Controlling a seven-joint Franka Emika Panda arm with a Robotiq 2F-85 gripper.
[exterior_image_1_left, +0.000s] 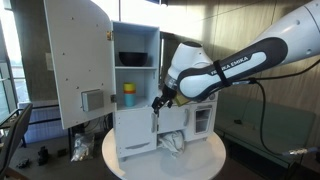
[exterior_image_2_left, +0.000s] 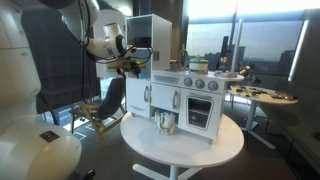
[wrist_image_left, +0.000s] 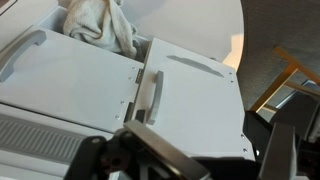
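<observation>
A white toy kitchen stands on a round white table, its tall cupboard's door swung wide to the left. Inside that cupboard are a dark bowl on the upper shelf and a stack of coloured cups below. My gripper is in front of the kitchen, close to the cupboard's right side. In the wrist view the gripper is open and no object shows between its fingers. Below it are a white lower door with a curved handle and a pale cloth in the lower compartment.
A pot sits on the stovetop, and a pale crumpled cloth shows at the kitchen's front. The round table has bare room in front. Chairs and a bench stand around it.
</observation>
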